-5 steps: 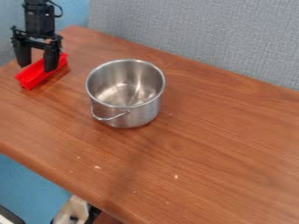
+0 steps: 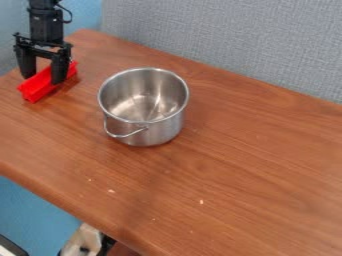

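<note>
My black gripper (image 2: 43,62) is at the upper left of the camera view, pointing down with its fingers open, over and around a red elongated object (image 2: 40,88) that lies on the wooden table near its left edge. Whether the fingers touch the object is hard to tell. A steel pot (image 2: 143,110) with a wire handle stands just to the right of them.
The wooden table (image 2: 241,180) is clear to the right of the pot and in the foreground. A grey textured wall (image 2: 241,40) runs along the back. The table edge drops away at the lower left.
</note>
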